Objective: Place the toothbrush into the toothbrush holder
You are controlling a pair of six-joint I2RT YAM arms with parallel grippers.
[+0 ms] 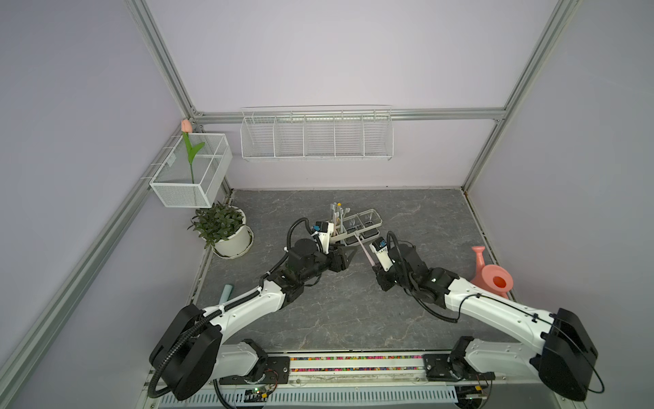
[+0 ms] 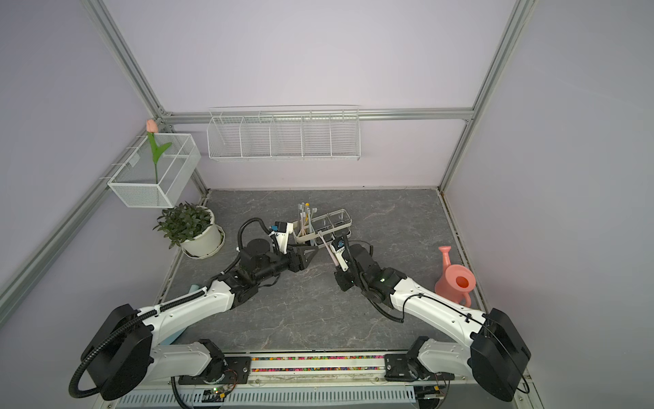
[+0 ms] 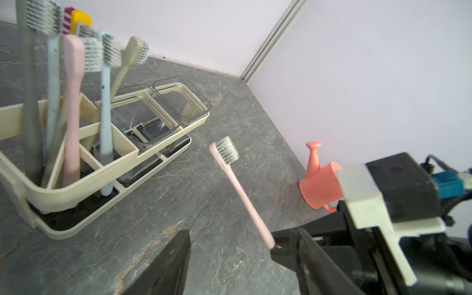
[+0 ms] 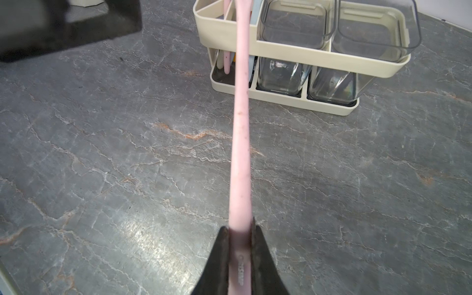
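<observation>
A pink toothbrush [image 3: 244,196] hangs in the air above the table, its bristle head tilted up and away. My right gripper is shut on the lower part of its handle. Facing it, my left gripper stands open; in the left wrist view the brush shows beyond its fingers [image 3: 172,260], and I cannot tell that they touch. The cream toothbrush holder [image 3: 147,152] stands on the table behind both grippers. Several brushes, among them another pink one [image 3: 72,113] and a light blue one [image 3: 105,108], stand upright in its left compartments.
Clear cups [image 4: 295,24] fill the holder's right side. A coral watering can [image 1: 492,276] sits at the far right, a potted plant [image 1: 231,235] at the back left. A white wire basket [image 1: 190,170] with a tulip hangs on the left. The front middle of the table is bare.
</observation>
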